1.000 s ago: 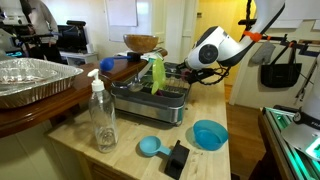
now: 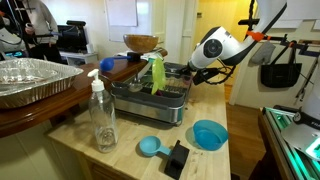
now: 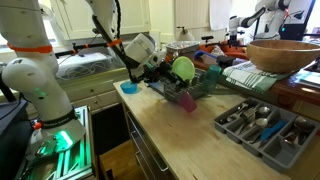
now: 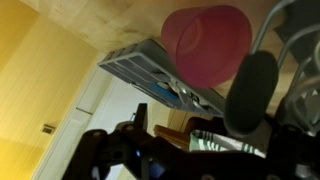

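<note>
My gripper [image 3: 174,72] hangs at the far side of the dish rack [image 2: 150,104], its fingers open. In the wrist view, a pink cup [image 4: 205,48] lies ahead of the fingers, apart from them, with its mouth showing. Beside it, a dark rounded utensil head [image 4: 250,92] stands close in front of the gripper. Exterior view 2 shows the pink cup [image 3: 187,102] at the rack's side. A green plate [image 3: 184,70] stands upright in the rack. The fingertips are small and partly hidden in the exterior views.
A blue bowl [image 2: 209,135], a blue scoop [image 2: 151,146] and a pump bottle [image 2: 102,118] stand on the counter. A grey cutlery tray [image 3: 265,130] lies across from the rack. A wooden bowl [image 2: 142,43] rests on the shelf behind. The counter's front middle is clear.
Over the last second, the arm has shifted and tilted slightly near the rack's far end. The rack and the counter objects look unmoved.
</note>
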